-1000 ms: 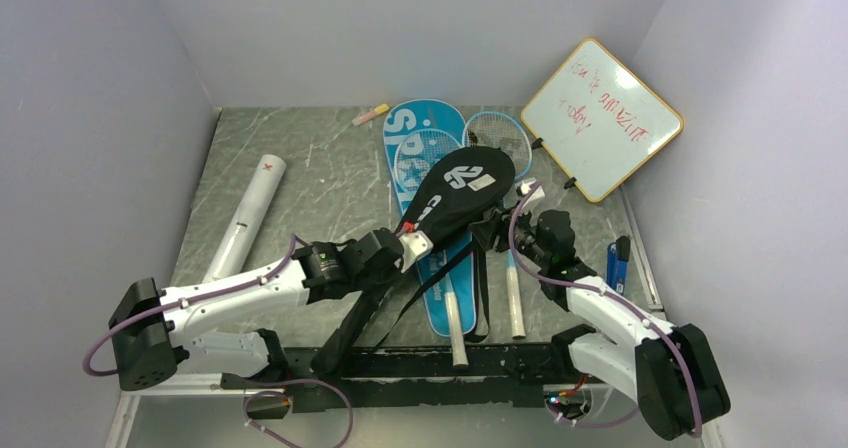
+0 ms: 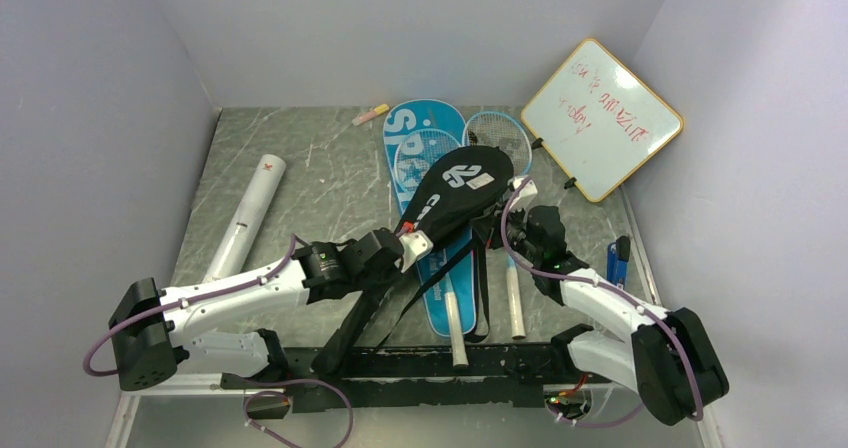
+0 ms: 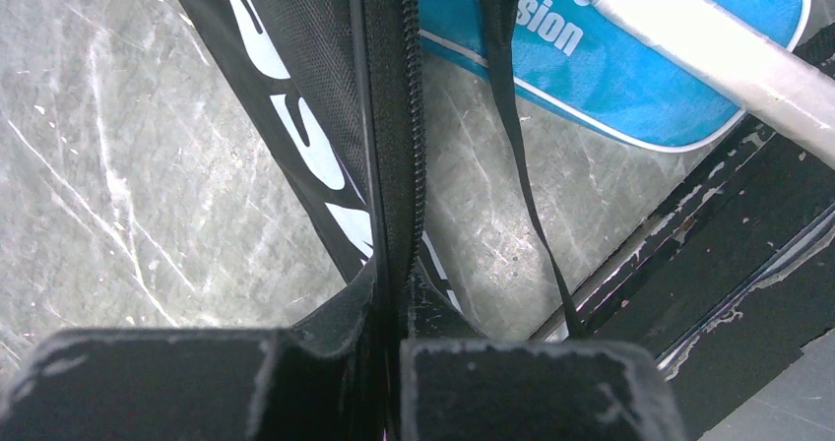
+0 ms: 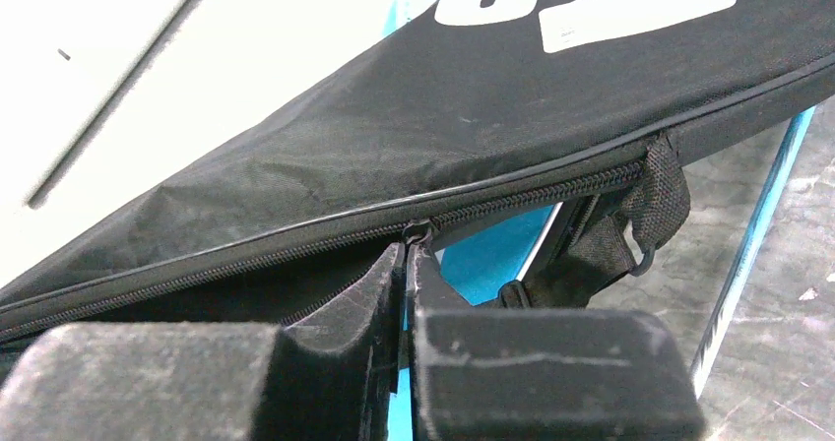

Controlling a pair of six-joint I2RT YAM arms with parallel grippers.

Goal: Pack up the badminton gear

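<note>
The black racket bag (image 2: 455, 193) lies diagonally over a blue bag (image 2: 405, 118) and two rackets (image 2: 490, 133), whose grips (image 2: 515, 303) reach toward the front. In the left wrist view my left gripper is shut on the black bag's zippered edge. My right gripper is shut at the zipper pull (image 4: 419, 232) on the bag's side, its fingertips touching it; whether the pull is between them is hard to tell. A looped strap hangs just right of it.
A white tube (image 2: 245, 218) lies at the left, a whiteboard (image 2: 602, 118) leans at the back right, a yellow-capped item (image 2: 370, 114) sits at the back, and blue objects (image 2: 617, 266) lie at the right. The back left is clear.
My right arm has shifted slightly up and to the left in the top view, toward the bag's edge. The left arm and bags look unchanged.
</note>
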